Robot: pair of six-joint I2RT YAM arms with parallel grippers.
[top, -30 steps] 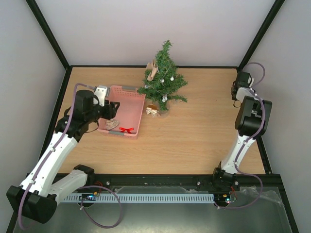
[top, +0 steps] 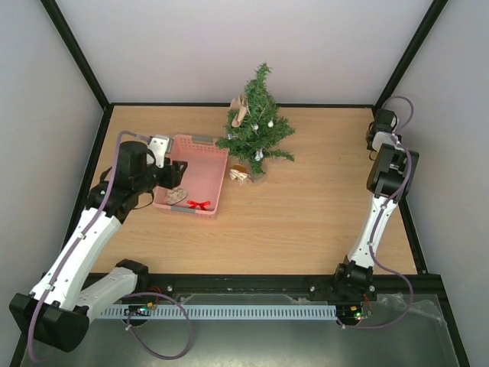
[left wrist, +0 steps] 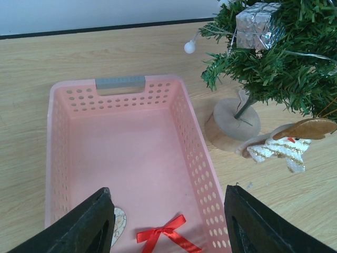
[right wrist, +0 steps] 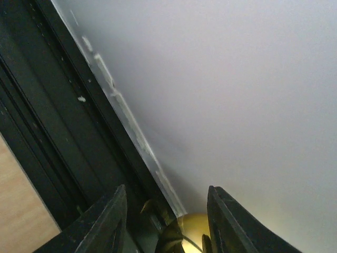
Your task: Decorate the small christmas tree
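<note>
The small green tree (top: 258,126) stands at the back middle of the table on a round wooden base (left wrist: 233,124). It bears a silver box ornament (left wrist: 258,26), white balls and, low on its near side, a wooden ornament with a white bow (left wrist: 281,150). Left of it, the pink basket (top: 200,164) holds a red bow (left wrist: 167,234) and a pale ornament (left wrist: 119,224) at its near end. Above the basket's left side, my left gripper is open with nothing between its fingers. My right gripper stands open and empty at the far right edge.
Bare table (top: 321,206) stretches between the tree and my right arm. A grey wall and black frame rail (right wrist: 84,105) lie close before the right gripper. Part of something yellow (right wrist: 195,229) shows low between its fingers.
My right arm has shifted slightly, its elbow moving a little left over the last second. The left arm, basket and tree look the same.
</note>
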